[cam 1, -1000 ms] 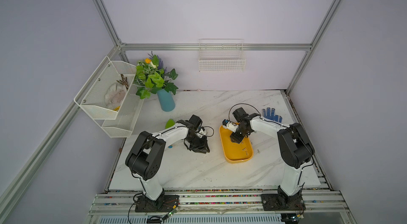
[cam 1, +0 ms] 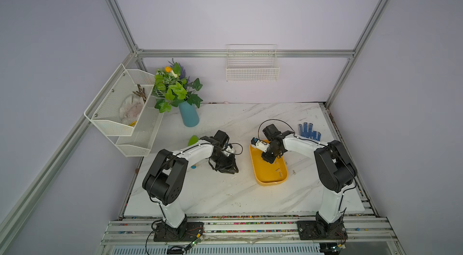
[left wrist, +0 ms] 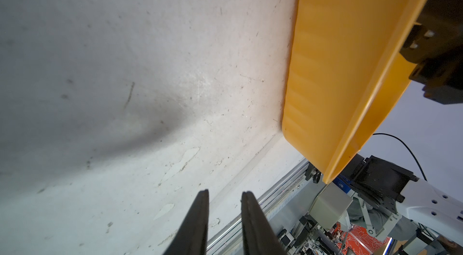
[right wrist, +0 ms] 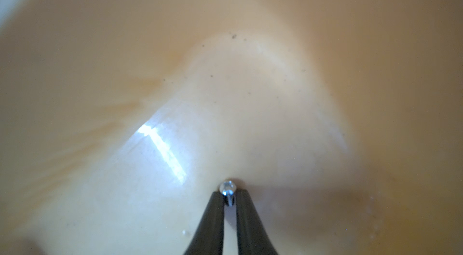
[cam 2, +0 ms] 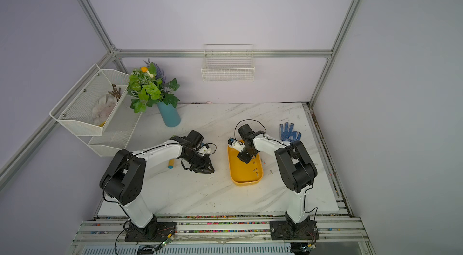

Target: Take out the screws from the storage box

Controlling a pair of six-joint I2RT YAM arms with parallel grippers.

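The orange storage box [cam 1: 264,175] lies right of centre on the table, with small metal screws [cam 1: 278,170] on its floor and a few loose pieces just outside on its right. In the right wrist view a screw [right wrist: 228,189] sits between the tips of my right gripper, which is part open and narrow around it; whether it is gripped I cannot tell. The right arm hangs over the box's back half. My left gripper is open, low over bare table left of the box, nothing between its fingers.
A vase with flowers [cam 1: 189,115] stands at the back left beside a white wall basket [cam 1: 111,127]. A blue glove [cam 1: 310,133] lies at the back right. The table's front middle is clear around the box.
The right arm has shifted very slightly to the left over the box. The left arm has not moved visibly.
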